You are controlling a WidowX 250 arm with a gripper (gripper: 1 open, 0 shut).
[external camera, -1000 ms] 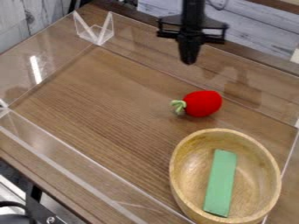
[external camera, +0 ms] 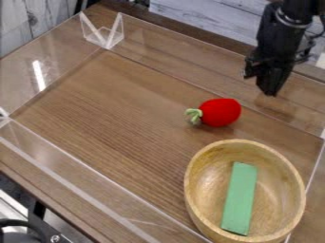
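Observation:
The black gripper hangs at the upper right, above the back part of the wooden table; its fingers look close together, with nothing visible between them. A red toy with a pale green end lies in the middle right, below and left of the gripper. A green block lies inside a yellow bowl at the front right.
The wooden table is clear across its left and middle. Clear plastic guards stand at the back left, and a wall runs along the back.
The gripper has moved right along the back of the table and looks turned. The red toy, bowl and green block are unchanged.

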